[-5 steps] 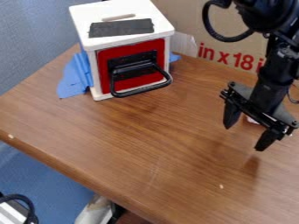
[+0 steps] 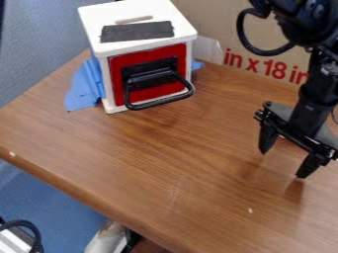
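A black robot gripper point(image 2: 283, 155) hangs low over the right side of the wooden table, its fingers pointing down and spread apart, with nothing seen between them. A white toy oven point(image 2: 105, 26) with a red front and a black handle stands at the back left, far from the gripper. A dark pad and a small light stick lie on its top.
Blue tape point(image 2: 82, 88) lies beside and behind the oven. A cardboard panel with red print point(image 2: 260, 66) stands at the back. The middle and front of the table point(image 2: 145, 168) are clear. The table's left edge drops to a blue surface.
The gripper has moved a little to the right and down. A small light object seen behind it earlier is now hidden. The oven has not moved.
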